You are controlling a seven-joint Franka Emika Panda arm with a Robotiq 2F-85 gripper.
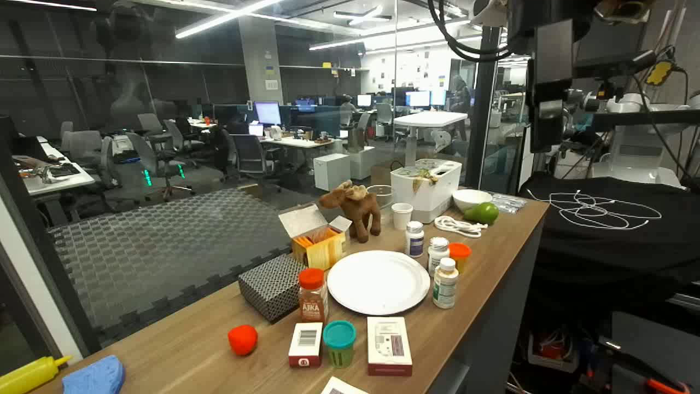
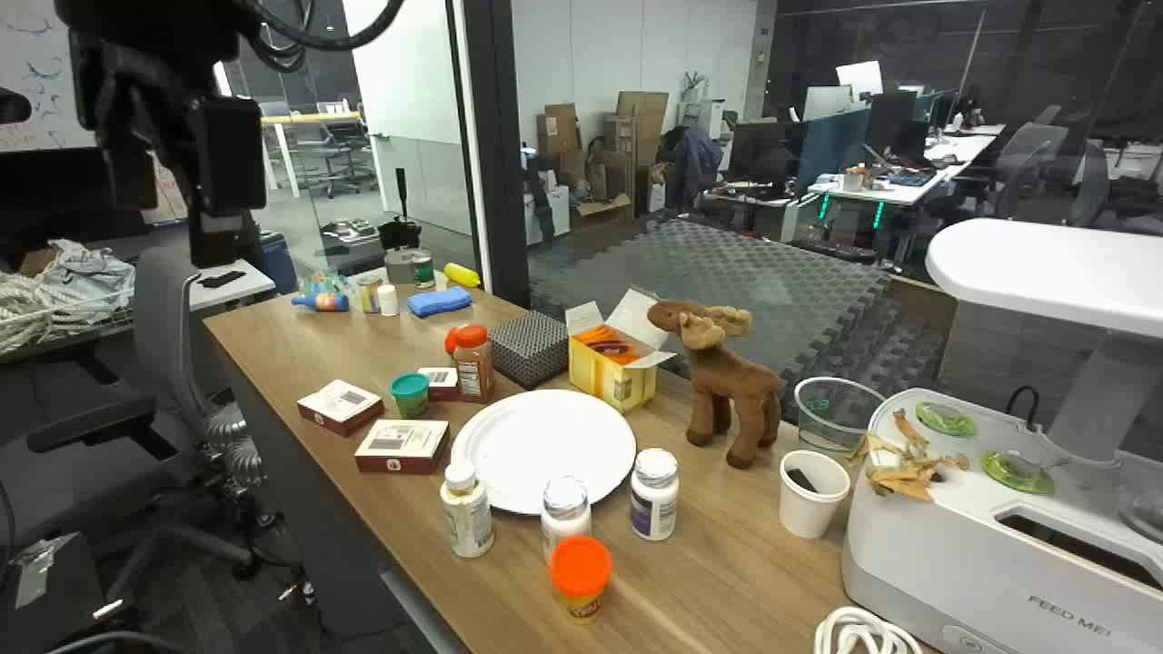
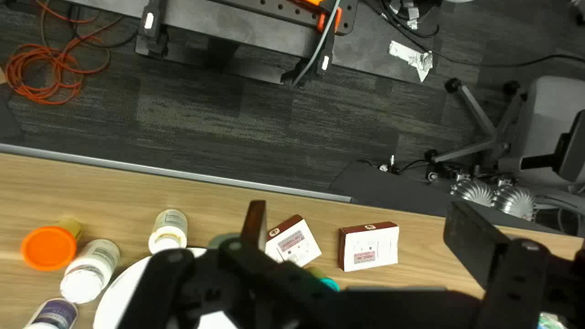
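My gripper stands wide open, high above the table, with nothing between its fingers. In exterior view 1 the gripper [image 1: 549, 98] hangs at the upper right, clear of everything on the table. A white plate [image 1: 378, 282] lies empty near the table's middle. Around it are an orange-lidded tub [image 1: 460, 253], a red-capped spice jar [image 1: 313, 295], a teal-lidded tub [image 1: 339, 341] and several white bottles [image 2: 466, 512]. Two small white-and-maroon boxes [image 3: 368, 246] show below the gripper in the wrist view; the gripper's body hides part of the plate there.
A brown plush moose [image 2: 725, 376] stands behind the plate, beside an open yellow box [image 2: 612, 365] and a dark patterned box [image 2: 531, 349]. A white planter [image 2: 981, 545], a paper cup [image 2: 812, 496] and a clear container [image 2: 837, 414] take up one end. A blue cloth [image 2: 439, 302] lies toward the other.
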